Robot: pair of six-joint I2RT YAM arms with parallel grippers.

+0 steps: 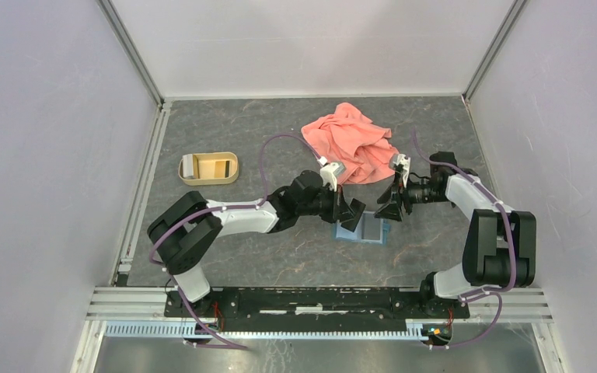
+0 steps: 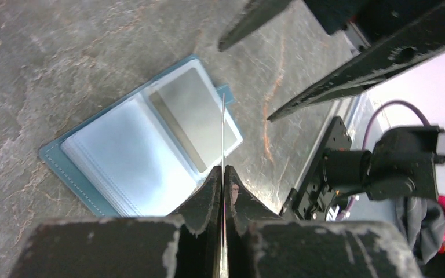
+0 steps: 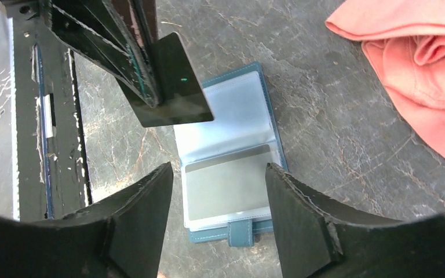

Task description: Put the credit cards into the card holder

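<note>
A black card is pinched in my left gripper, held above the blue card holder. In the left wrist view the card is edge-on, a thin line rising from the shut fingertips. The holder lies open on the table, with a pale left panel and a framed grey pocket. My right gripper stands apart at the holder's right, its fingers parted with nothing between them, above the pocket side in its wrist view.
A crumpled pink cloth lies behind the holder. A beige tray with cards sits at the back left. The table's front left is clear, and walls bound both sides.
</note>
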